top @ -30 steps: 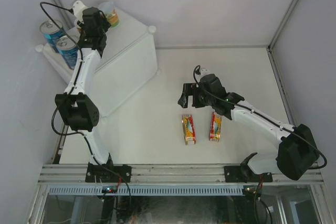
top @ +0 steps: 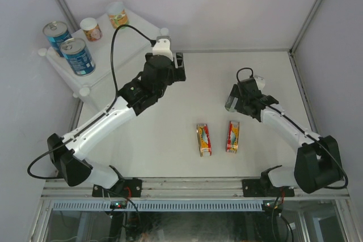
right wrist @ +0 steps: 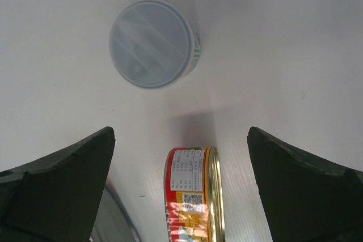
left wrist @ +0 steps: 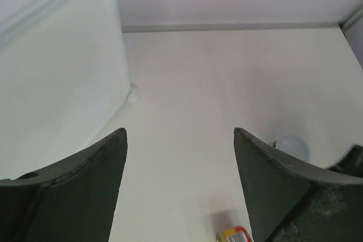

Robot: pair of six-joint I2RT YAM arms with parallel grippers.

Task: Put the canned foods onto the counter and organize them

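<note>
On the white shelf unit at top left stand two blue cans (top: 79, 60), a small lidded jar (top: 91, 31) and a jar (top: 116, 14). Two red-yellow cans lie on the floor, one (top: 203, 139) central, another (top: 232, 136) to its right. A grey-lidded container (right wrist: 151, 43) stands under my right gripper, which is open, empty, above it and a lying can (right wrist: 193, 194). My left gripper hangs empty near the shelf's right side, its fingers apart.
The shelf (top: 127, 43) fills the back left. Bare white floor (top: 198, 83) lies between the arms; walls border back and sides.
My left arm has swung right and down, away from the shelf's top. My right gripper has moved rightward, over the grey-lidded container.
</note>
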